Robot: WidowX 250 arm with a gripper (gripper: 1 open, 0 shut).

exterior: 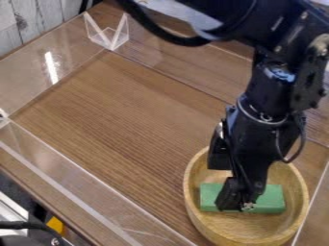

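Observation:
A round wooden bowl (218, 226) sits at the lower right with a green rectangular block (264, 200) lying in it. My black gripper (232, 187) reaches down into the bowl, its fingers apart and over the block, partly hiding it. Whether the fingertips touch the block is unclear.
The wooden floor of the tray (103, 106) is bare left of the bowl. A clear V-shaped piece (107, 34) stands at the upper left. Clear walls edge the tray at the left and front.

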